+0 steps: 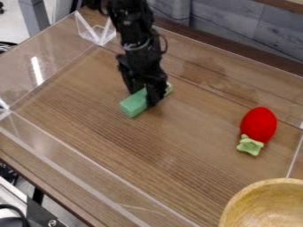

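Note:
My black gripper [142,89] is down on the green block [135,104] at the middle of the table, its fingers over the block's upper part and partly hiding it. The lower end of the block shows below the fingers. The fingers appear closed round it, though their tips are hard to make out.
A red strawberry-like object [258,125] with a green top lies at the right. A yellow bowl [263,206] sits in the lower right corner. A clear plastic item [95,24] is at the upper left. The wooden table [106,160] is clear at front and left.

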